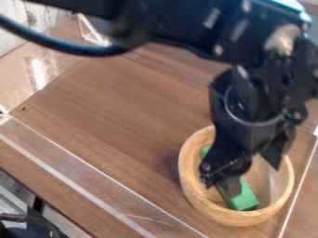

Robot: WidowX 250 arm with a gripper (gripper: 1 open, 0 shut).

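A round wooden bowl (205, 200) sits at the lower right of the table, with a green block (240, 195) lying inside it. My gripper (237, 166) is open and down inside the bowl, its fingers over the green block, whose upper part is mostly hidden behind them.
The wooden table (106, 125) is clear to the left and middle. Clear plastic strips (69, 172) run along its near and left edges. The black arm and a cable cross the top of the view, hiding much of the back.
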